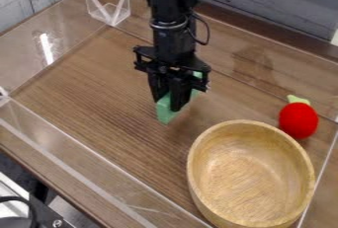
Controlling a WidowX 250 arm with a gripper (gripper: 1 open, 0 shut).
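Observation:
My black gripper (172, 84) hangs over the middle of the wooden table, shut on a green object (166, 110) that shows below and just to the right of its fingers. The object's upper part is mostly hidden behind the gripper, so its full shape is unclear.
A tan round bowl (250, 150) sits at the lower right. A red tomato-like object (298, 120) with a light green top lies at the right. A clear plastic piece (109, 5) stands at the upper left. The table's left side (66, 84) is bare.

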